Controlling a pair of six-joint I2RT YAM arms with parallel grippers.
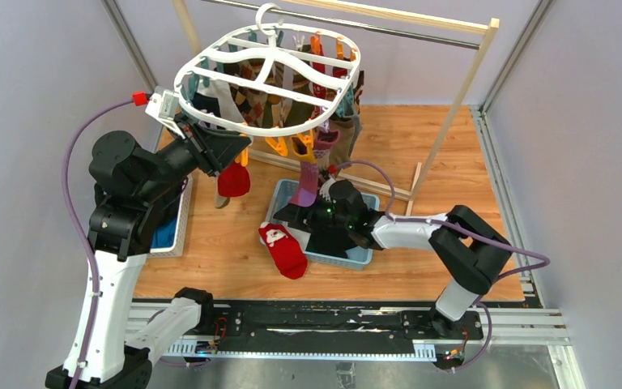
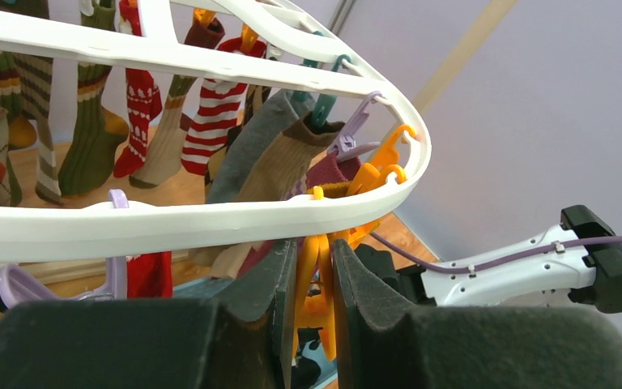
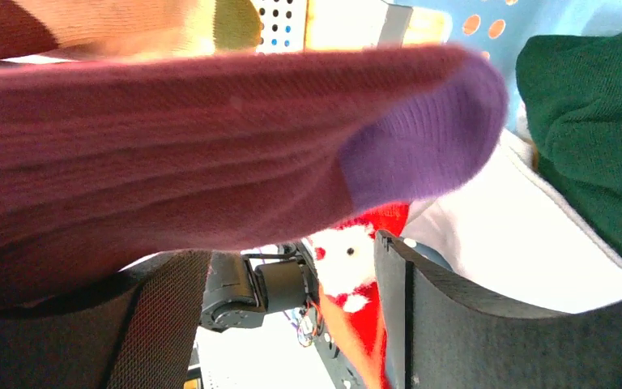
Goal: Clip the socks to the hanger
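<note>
The white oval hanger [image 1: 271, 55] hangs from the rod with many socks clipped round it. At its front rim my left gripper is shut on an orange clip [image 2: 325, 300]; no sock shows in that clip. Low over the blue basket, my right gripper [image 1: 282, 214] stands open. The red sock with a white face [image 1: 283, 251] lies slanted across the basket's front-left edge onto the table. In the right wrist view that red sock [image 3: 348, 259] appears beyond the gap between the fingers, and a clipped maroon-and-purple sock [image 3: 210, 162] fills the upper left.
The blue basket [image 1: 363, 258] holds a dark green sock [image 3: 599, 121] and a white item [image 3: 518, 235]. A white-rimmed basket [image 1: 180, 235] stands at the left. The purple-toed hanging sock [image 1: 307, 185] dangles right above my right gripper. Bare table lies front right.
</note>
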